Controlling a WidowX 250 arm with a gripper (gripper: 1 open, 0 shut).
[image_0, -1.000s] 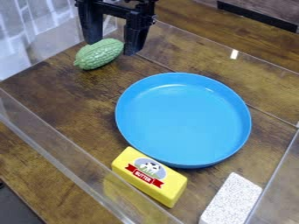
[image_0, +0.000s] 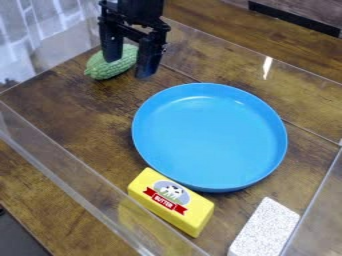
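Observation:
My black gripper (image_0: 131, 56) hangs open at the top left, its fingers spread on either side, over and beside a green ribbed vegetable (image_0: 104, 67) that is partly hidden behind it. A round blue plate (image_0: 209, 137) lies in the middle right. A yellow butter box (image_0: 170, 202) sits below the plate, near the front.
A white speckled block (image_0: 263, 229) lies at the front right. Clear plastic walls edge the wooden surface at the left and right. Bare wood (image_0: 74, 115) is free left of the plate and behind it.
My gripper has come down from the top edge to beside the green vegetable, covering more of it. The plate, butter box and block are unmoved.

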